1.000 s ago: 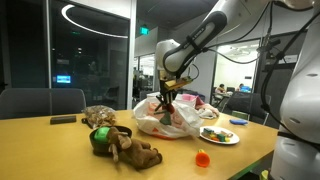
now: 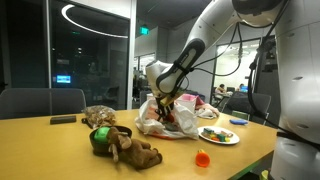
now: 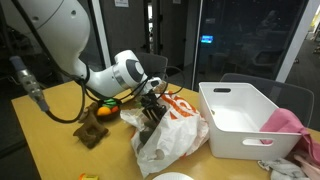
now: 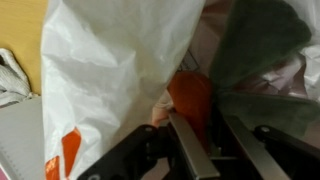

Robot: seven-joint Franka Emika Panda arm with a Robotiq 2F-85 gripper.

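Observation:
My gripper points down into a white plastic bag (image 3: pixel 175 145) with orange print. In the wrist view a reddish-brown thing (image 4: pixel 190 95) lies right at the fingertips. Beside it is a dark green, soft-looking item (image 4: pixel 262 42), with more of the same colour below. The fingers stand part open. From exterior view 1 the gripper (image 2: pixel 165 112) is partly covered by the bag.
A dark bowl (image 2: pixel 103 146) with colourful things in it and a brown plush toy (image 2: pixel 135 152) stand beside the bag. A white plate (image 2: pixel 217 136) with food-like items and an orange cup (image 2: pixel 202 159) are on the other side. A white bin (image 3: pixel 243 120) stands close to the bag.
The arm has come down, bringing the gripper deeper into the bag. The dark green item seen below the gripper earlier is now lower and mostly hidden by the bag.

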